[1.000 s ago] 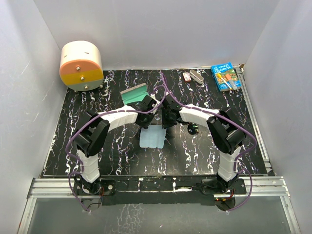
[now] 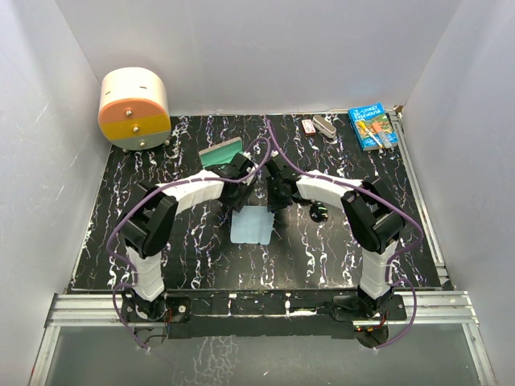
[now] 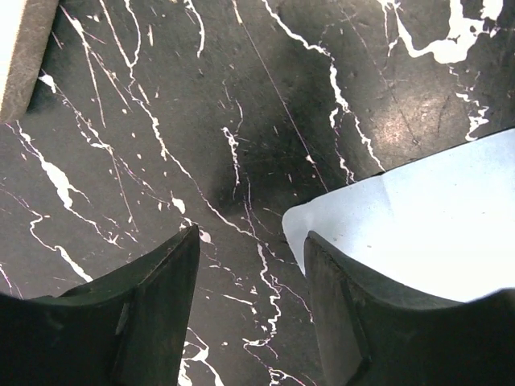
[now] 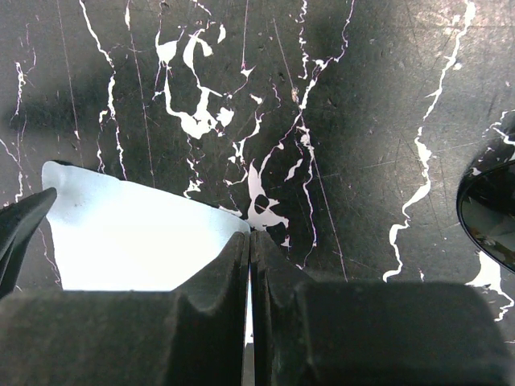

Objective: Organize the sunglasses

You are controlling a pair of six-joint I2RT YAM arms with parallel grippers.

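Observation:
A pale blue cloth (image 2: 252,227) lies spread on the dark marbled table, below both grippers. My right gripper is shut on its far right corner. My left gripper stands open over the far left corner of the cloth (image 3: 418,225), with bare table showing between its fingertips and the corner beside the right one. The dark sunglasses (image 2: 319,211) rest to the right of the cloth; one black lens (image 4: 492,213) shows at the edge of the right wrist view. Behind the left arm lies a green-lined case (image 2: 220,153), opened and partly hidden.
A toy drawer cabinet (image 2: 134,108) stands at the back left. Along the back right are a small red and white box (image 2: 308,127), a beige oblong item (image 2: 324,126) and a blue book (image 2: 372,127). The table in front of the cloth is clear.
My left gripper has shifted slightly left, away from the cloth's far left corner. My right arm and the cloth look unmoved.

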